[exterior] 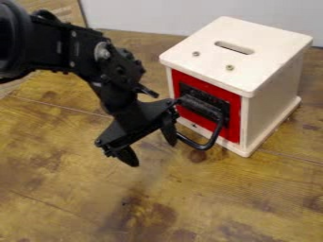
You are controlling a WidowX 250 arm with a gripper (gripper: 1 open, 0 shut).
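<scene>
My black gripper [149,146] is low in the middle of the view, open, its fingers just left of a black handle [199,142] that loops out and down from the front of a white wooden box [267,109]. The box has a red front panel [229,132] with a dark fitting [205,104] where the handle attaches. Part of the handle is behind or against the gripper; whether they touch is unclear.
The box's top has a slot and two round studs. The wooden floor [89,198] is clear in the front and left. A cardboard piece [57,9] lies at the top left corner.
</scene>
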